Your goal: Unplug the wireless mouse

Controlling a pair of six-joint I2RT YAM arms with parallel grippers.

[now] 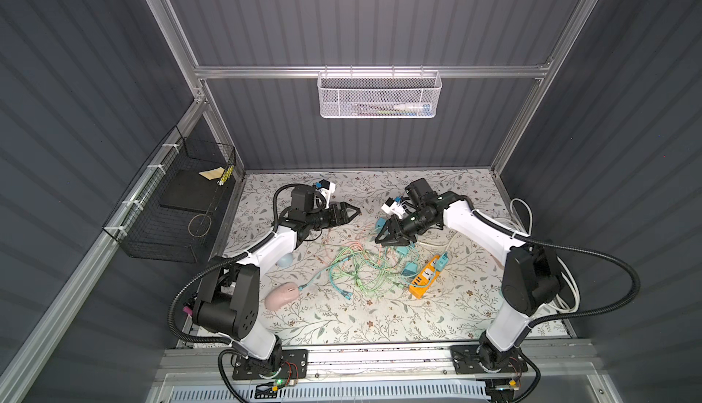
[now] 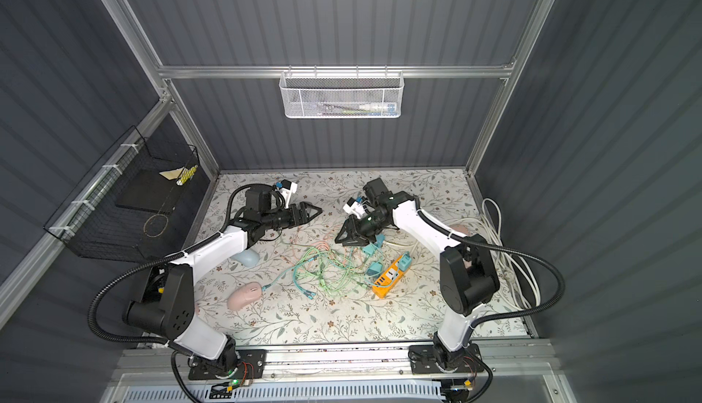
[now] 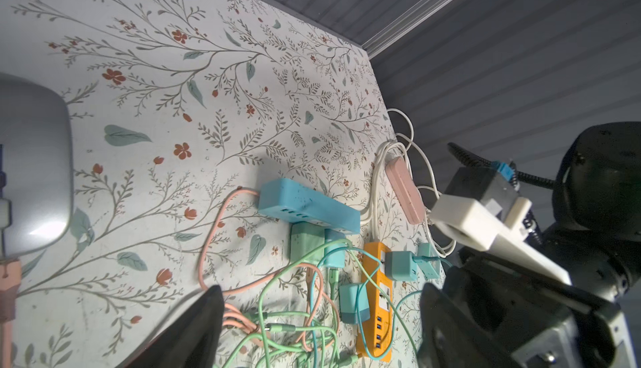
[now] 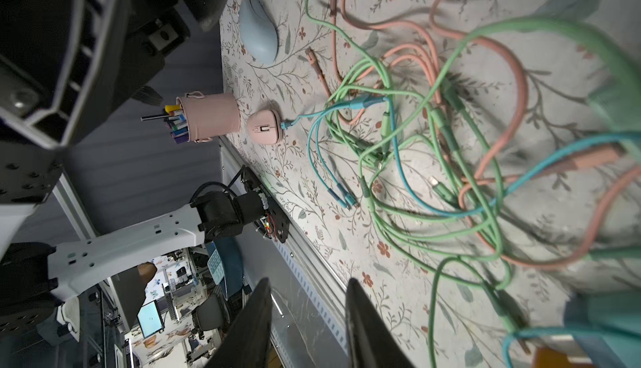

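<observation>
A silver-grey mouse lies at the left edge of the left wrist view, with a pink cable plug at its front end; whether it is seated cannot be told. My left gripper hangs over the back of the table with its fingers spread and nothing between them. The right gripper is open and empty above the cable tangle. At front left sits a pink mouse with a blue cable plug at its front. A light-blue mouse rests farther back, partly behind the left arm in the top views.
An orange power strip and a blue strip carry several adapters. A pink strip with white cable lies at the right. Wire baskets hang on the left and back walls. Bare table shows at the front.
</observation>
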